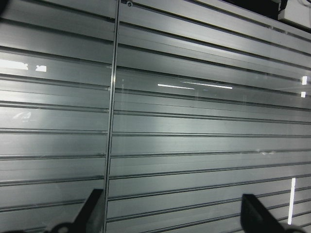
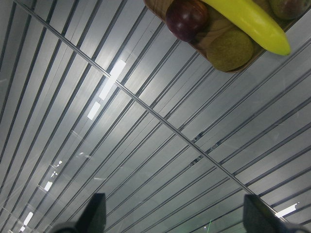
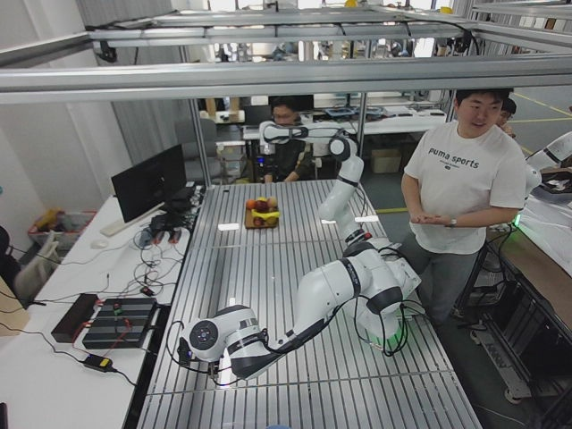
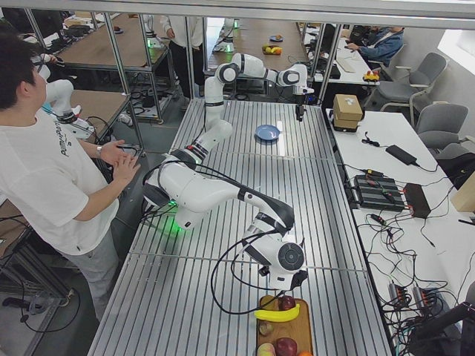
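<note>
A wooden tray [image 4: 297,334] of fruit lies at one end of the slatted table, with a banana [image 4: 276,315], a dark red fruit [image 2: 187,19] and a round brownish fruit [image 2: 228,51]. At the other end sits a blue plate [image 4: 267,133]. One arm's gripper hangs over the table near that plate, the other near the tray. My left gripper is open over bare slats, nothing between its fingers. My right gripper is open above the slats beside the fruit tray, which shows at the top of the right wrist view.
A white side table [image 4: 401,237] with cables, power boxes and a monitor [image 3: 147,179] runs along one long edge. A man [image 3: 460,179] stands at the opposite edge by the arm bases. Most of the slatted table [image 3: 241,277] is bare.
</note>
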